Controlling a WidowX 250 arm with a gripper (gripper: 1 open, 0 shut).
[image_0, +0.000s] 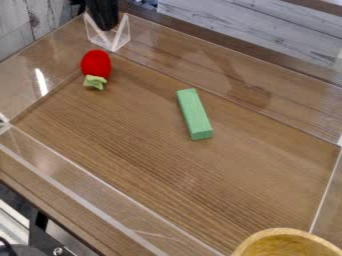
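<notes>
My black gripper is at the top left, mostly cut off by the upper edge of the view; its fingers are too small and dark to judge. Below it a red object with a pale green top or stem, like a toy strawberry, lies on the wooden floor of the tray. A green block lies near the middle.
A yellow bowl is cut off at the bottom right. Clear walls border the wooden surface. The middle and lower area are mostly bare.
</notes>
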